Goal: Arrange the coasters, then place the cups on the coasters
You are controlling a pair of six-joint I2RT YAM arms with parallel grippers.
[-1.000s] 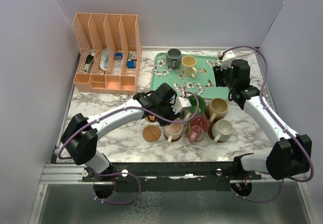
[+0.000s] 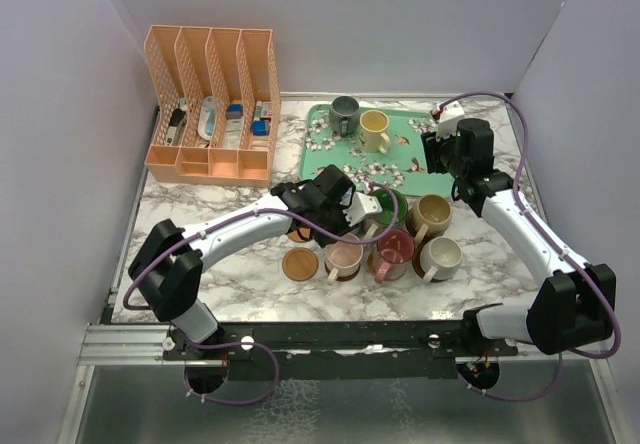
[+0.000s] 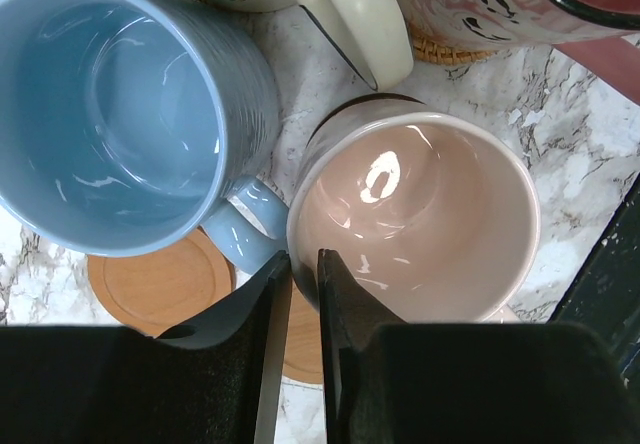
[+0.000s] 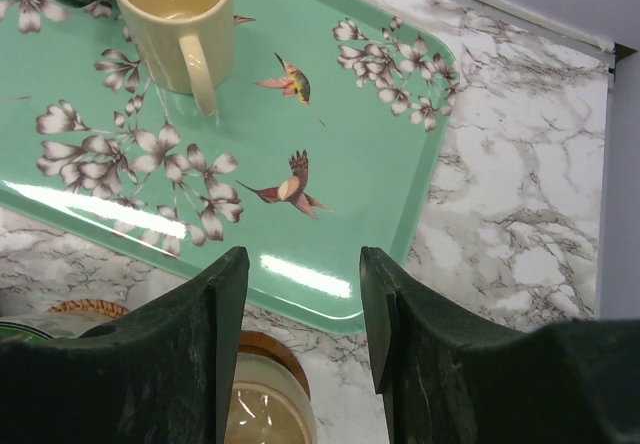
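Note:
My left gripper is low among the mugs, shut at the back rim of the pale pink cup (image 3: 420, 214); that rim is between the fingertips. A light blue mug (image 3: 110, 114) stands behind it, its handle beside the fingers. Wooden coasters (image 2: 300, 264) lie below, one bare (image 3: 160, 284). My right gripper is open over the near right of the green tray (image 4: 350, 164), nothing between its fingers.
A yellow mug (image 2: 374, 129) and grey mug (image 2: 343, 112) stand on the tray. Several mugs cluster front centre, including a red one (image 2: 394, 254). An orange divided organiser (image 2: 210, 164) fills the back left. The front left marble is clear.
The left arm has shifted very slightly around the pink cup. The right arm and the objects look essentially unchanged.

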